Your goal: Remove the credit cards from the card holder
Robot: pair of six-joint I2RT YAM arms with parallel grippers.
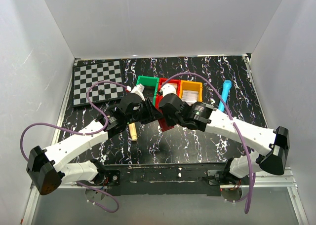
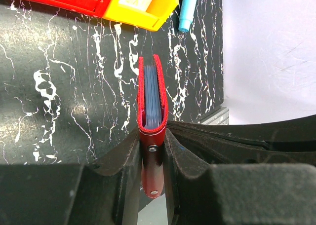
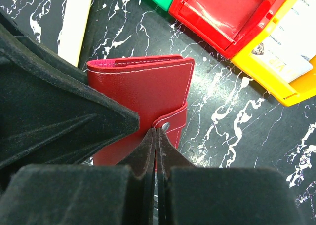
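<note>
The red card holder (image 3: 133, 87) is held up off the table by my left gripper, which is shut on it. In the left wrist view its edge faces me, and clear card sleeves (image 2: 152, 96) show between the two red covers. A strap with a metal snap (image 3: 166, 127) lies against the holder's side in the right wrist view. At that strap are the closed tips of my right gripper, with nothing visible between them. Whether the tips touch the strap, I cannot tell. From above, both grippers hide much of the holder (image 1: 167, 126).
Behind the grippers stand a green bin (image 1: 147, 80), a red bin (image 3: 210, 13) and a yellow bin (image 1: 191, 87). A beige stick (image 1: 133, 131) lies to the left, a blue tube (image 1: 225, 93) to the right. The checkered board (image 1: 98, 82) is at back left. The front table is mostly clear.
</note>
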